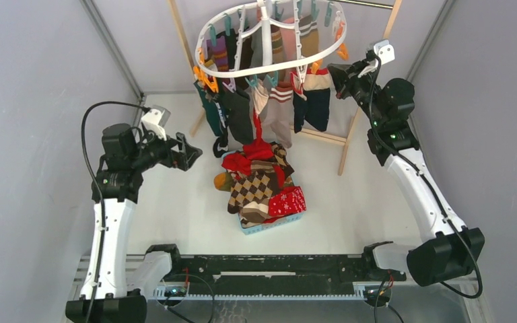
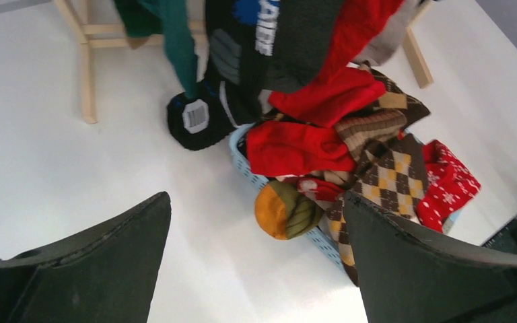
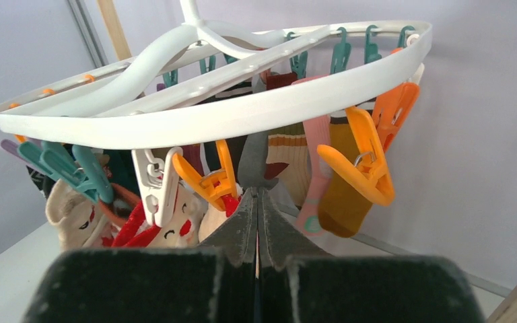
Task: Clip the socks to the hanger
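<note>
The white oval hanger [image 1: 269, 69] carries many socks on clips around its ring. In the right wrist view an orange clip [image 3: 210, 176] on the near rim grips a sock with red on it. Just in front of that clip points my right gripper, its fingertips together and nothing seen between them. Another orange clip [image 3: 360, 161] to the right has nothing visible in its mouth. My left gripper [image 1: 190, 151] stands open and empty, left of the blue basket [image 1: 274, 228]. Loose socks, among them a brown argyle sock [image 1: 252, 192] and a red one [image 1: 287, 200], fill the basket.
A wooden stand [image 1: 320, 136] holds the hanger from behind. Hanging socks, including a red one [image 1: 258, 149], reach down over the basket's far end. White table [image 1: 175, 215] lies bare on both sides.
</note>
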